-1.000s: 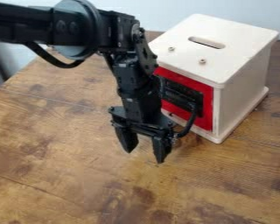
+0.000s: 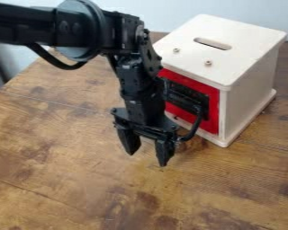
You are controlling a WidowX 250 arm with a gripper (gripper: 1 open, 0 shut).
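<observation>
My black gripper (image 2: pixel 147 148) hangs from the arm in the middle of the view, pointing down over the wooden table, its two fingers apart with nothing visible between them. Behind it and to the right stands a pale wooden box (image 2: pixel 245 108) with a red front panel (image 2: pixel 211 127), a dark inset in that panel, and a slot and small knobs on top. The arm and a cable hide part of the box's front.
The wooden table (image 2: pixel 62 171) is bare to the left and in front of the gripper. Its far edge runs behind the arm at the upper left, with a light wall or floor beyond.
</observation>
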